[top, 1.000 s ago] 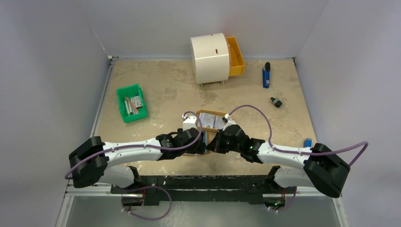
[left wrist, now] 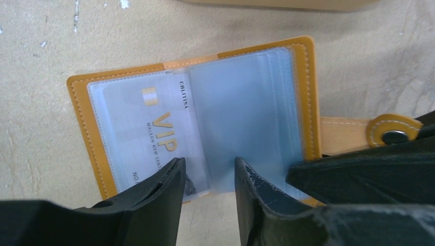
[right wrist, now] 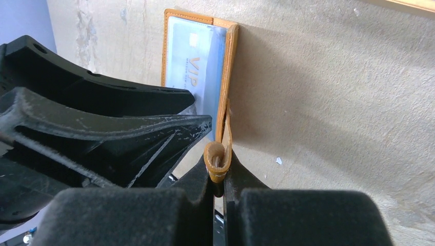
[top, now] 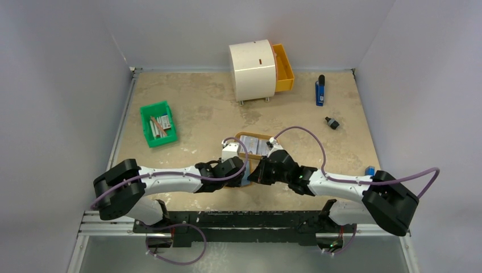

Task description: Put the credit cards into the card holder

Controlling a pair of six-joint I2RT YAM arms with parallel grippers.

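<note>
The tan leather card holder (left wrist: pixel 87 128) lies open on the table, showing clear sleeves and a white VIP card (left wrist: pixel 143 123) in the left sleeve; the right sleeve looks pale blue. My left gripper is over the holder with fingertips apart, nothing clearly between them. My right gripper is shut on the card holder's leather strap (right wrist: pixel 218 161), at the holder's edge. In the top view both grippers meet over the holder, largely hiding it.
A shallow tray (top: pixel 256 136) with cards sits just behind the holder. A green basket (top: pixel 146 136) stands left, a white rounded appliance (top: pixel 252 71) at the back. Small dark and blue objects lie on the right; the back middle is occupied by the white appliance.
My left arm has moved slightly to the right in the top view. The right arm has hardly moved.
</note>
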